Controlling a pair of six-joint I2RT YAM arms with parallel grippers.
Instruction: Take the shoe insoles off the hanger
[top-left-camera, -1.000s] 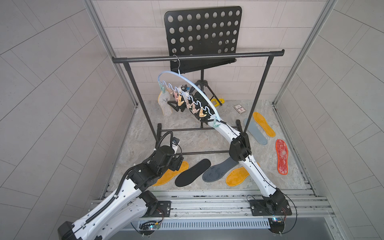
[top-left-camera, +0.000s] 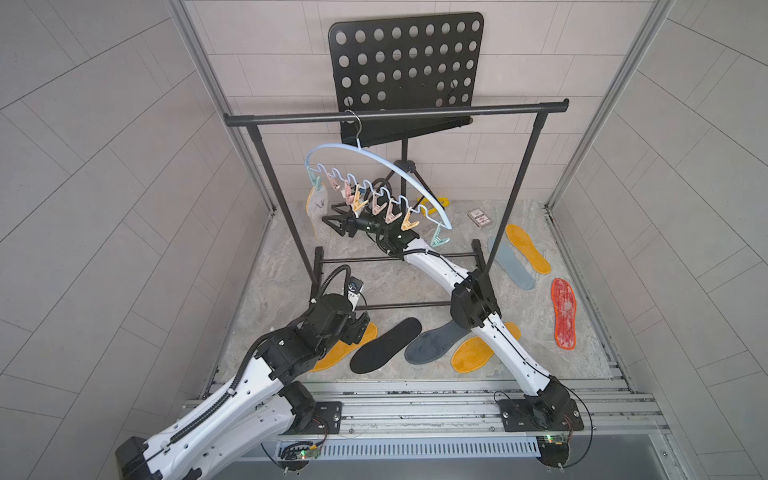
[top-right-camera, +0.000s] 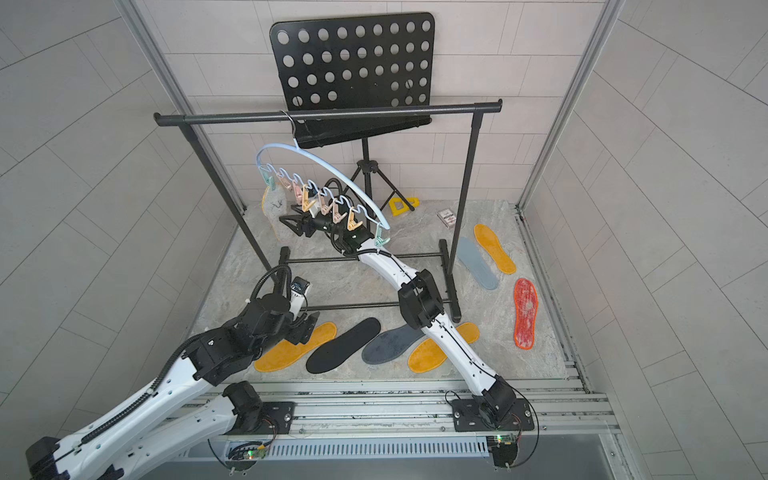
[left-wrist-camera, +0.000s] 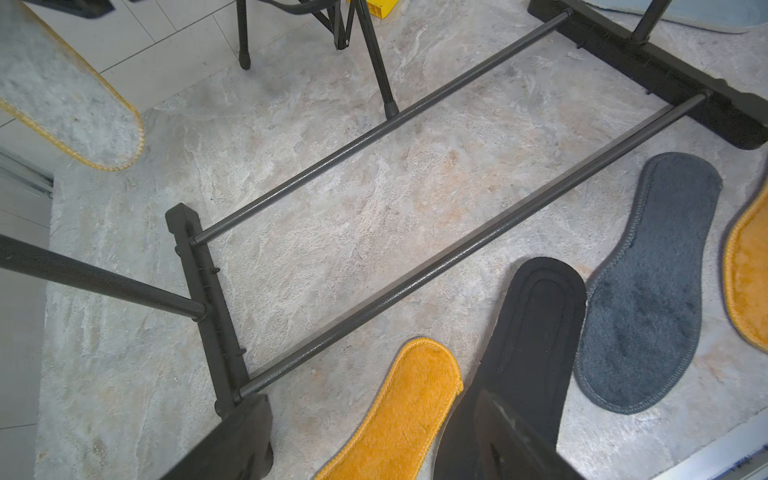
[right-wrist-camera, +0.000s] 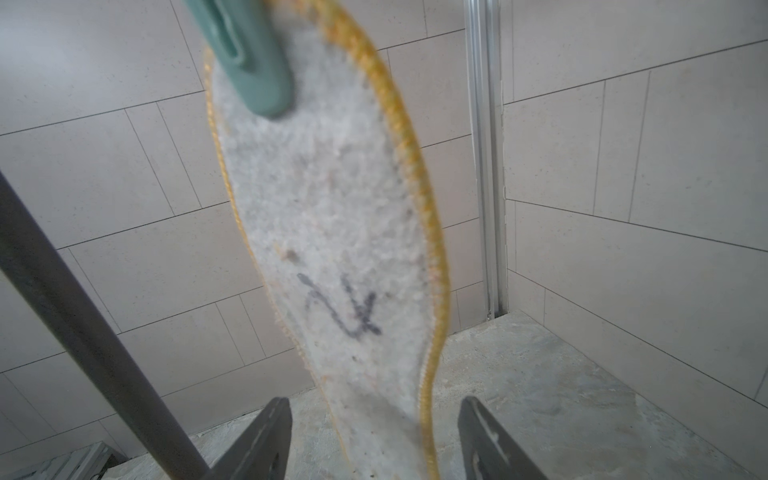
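Observation:
One insole (right-wrist-camera: 344, 240), whitish with a yellow stitched edge, hangs from a green clip (right-wrist-camera: 248, 64) at the left end of the blue hanger (top-left-camera: 376, 156). In the right wrist view my right gripper is parted, its fingers (right-wrist-camera: 268, 440) on either side of the insole's lower part with gaps to both edges. From above, the right gripper sits just right of the insole (top-left-camera: 317, 204). Low at the front left, my left gripper stands open above a yellow insole (left-wrist-camera: 408, 408) and a black insole (left-wrist-camera: 528, 344), holding nothing.
The rack's top bar (top-left-camera: 400, 114), post (top-left-camera: 524, 176) and floor bars (left-wrist-camera: 480, 232) frame the space. Several more insoles lie on the floor, among them a grey one (top-left-camera: 436, 342) and a red one (top-left-camera: 564, 312). A black music stand (top-left-camera: 408, 64) rises behind.
My right gripper has moved left toward the hanging insole. The hanger has swung, its left end shifting left with the insole and its right end moving right. The left arm has barely moved.

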